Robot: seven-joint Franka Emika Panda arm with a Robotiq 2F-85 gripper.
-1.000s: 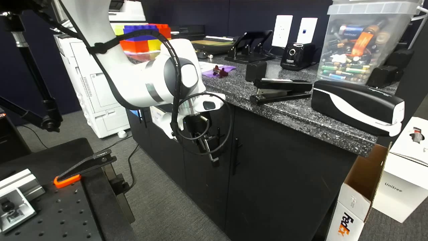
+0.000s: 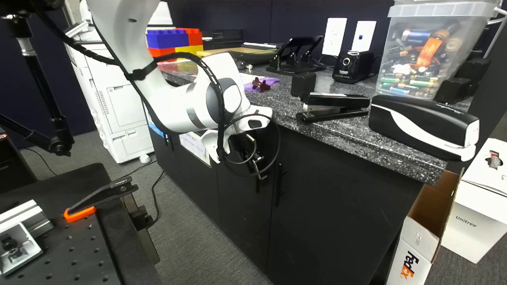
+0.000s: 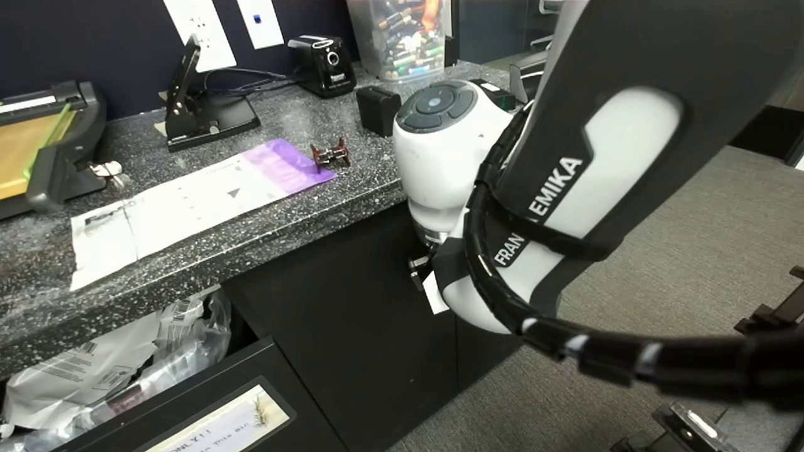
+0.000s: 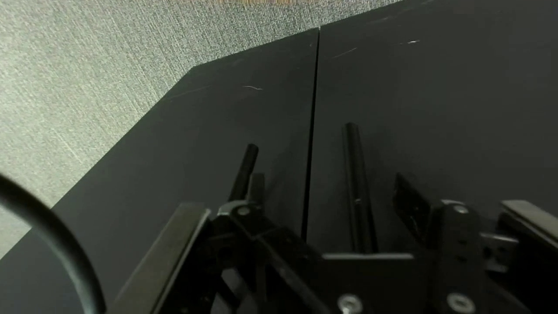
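Observation:
Two black cabinet doors meet at a narrow seam, each with a vertical bar handle. In the wrist view, the nearer handle (image 4: 361,209) appears between the spread fingers of my gripper; whether it touches either finger I cannot tell. The other handle (image 4: 246,170) runs behind the left finger (image 4: 256,188). Exterior view 1 has my gripper (image 2: 257,164) close against the door front below the countertop, in front of the left handle (image 2: 258,185), with the right handle (image 2: 279,183) beside it. The arm hides most of the gripper in exterior view 2.
Just above the gripper juts the speckled countertop (image 2: 361,142), bearing a black stapler (image 2: 335,102) and a hole punch (image 2: 420,126). An open drawer (image 3: 249,369) holding plastic packages stands out beside the doors. Carpeted floor (image 2: 209,237) lies clear before the cabinet.
My gripper has risen slightly and turned from pointing downward toward the cabinet door, close to the left handle. The forearm has shifted a little right. Doors and handles look unmoved.

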